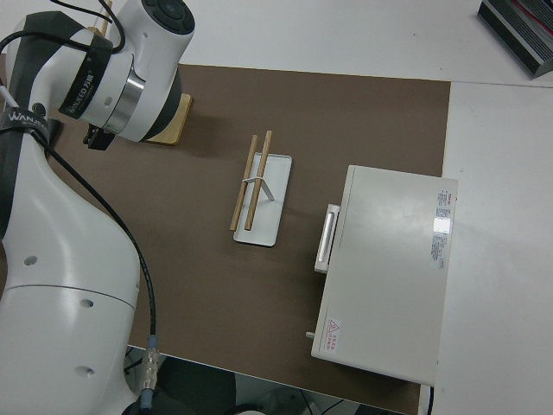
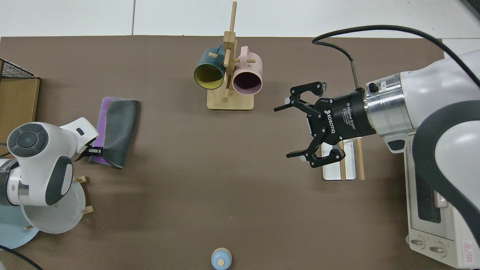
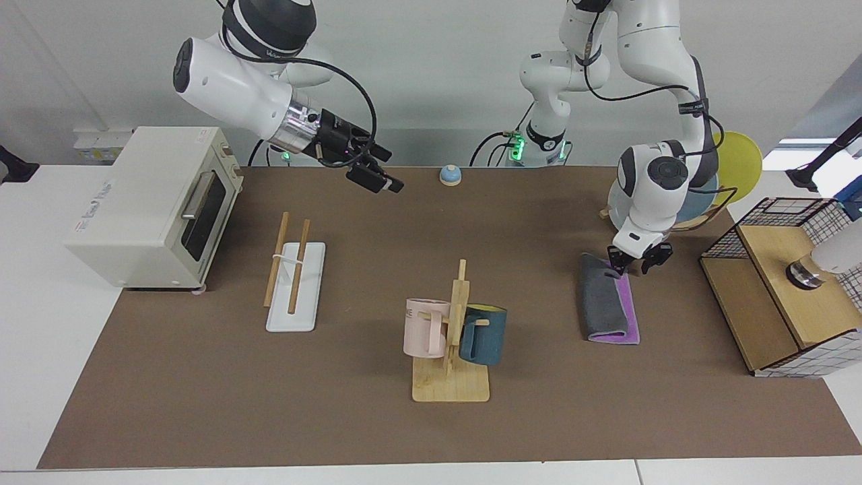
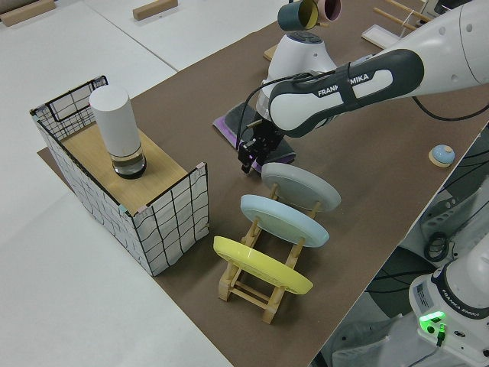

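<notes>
My right gripper (image 2: 281,132) hangs at the right of the top view with fingers spread wide and nothing between them. My other gripper (image 2: 92,151) is low beside a folded grey-and-purple cloth (image 2: 117,126); its fingertips are mostly hidden by the wrist. In the left view it (image 3: 639,263) sits just behind that cloth (image 3: 606,304). A pink mug (image 2: 247,72) and a teal mug (image 2: 210,67) hang on a wooden stand (image 2: 229,103). A white tray with two wooden sticks (image 3: 311,287) lies near the microwave (image 3: 133,210).
A plate rack with plates (image 4: 263,266) and a wire basket shelf (image 4: 164,222) stand on the far left of the top view. A small blue round object (image 2: 221,258) lies near the edge. The middle of the mat is clear.
</notes>
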